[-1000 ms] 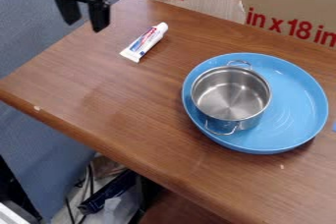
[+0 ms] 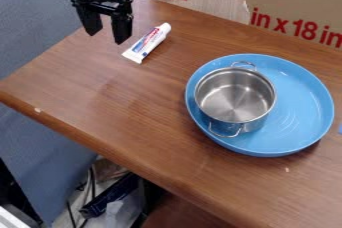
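Observation:
The black gripper (image 2: 104, 27) hangs over the back left of the wooden table, its two fingers apart and nothing seen between them. To its right and a little lower lies a white toothpaste tube (image 2: 146, 43) with red and blue print, apart from the fingers. On the right, a steel pot (image 2: 235, 103) stands inside a light blue plate (image 2: 289, 132).
A cardboard box (image 2: 294, 2) with red print rises along the back edge. The middle and front left of the wooden table (image 2: 120, 112) are clear. Past the left edge is a drop, with clutter on the floor below.
The gripper has moved right and down, closer to the toothpaste tube. The tube, pot and plate are where they were.

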